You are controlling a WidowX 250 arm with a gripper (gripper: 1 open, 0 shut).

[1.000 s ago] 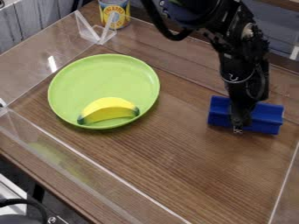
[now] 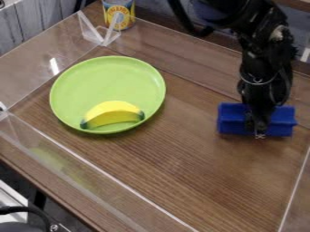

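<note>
My black gripper (image 2: 259, 112) reaches down from the top right and is shut on a blue block (image 2: 277, 121) at the right of the wooden table. Its fingertips are at the middle of the block, partly hiding it; the exact contact is hard to make out.
A green plate (image 2: 115, 77) with a yellow banana (image 2: 114, 112) on it sits to the left. A can (image 2: 119, 14) stands at the back left. The middle and front of the table (image 2: 169, 181) are bare.
The gripper and the blue block have shifted slightly, and the block now sits straighter, less angled than it was a second ago.
</note>
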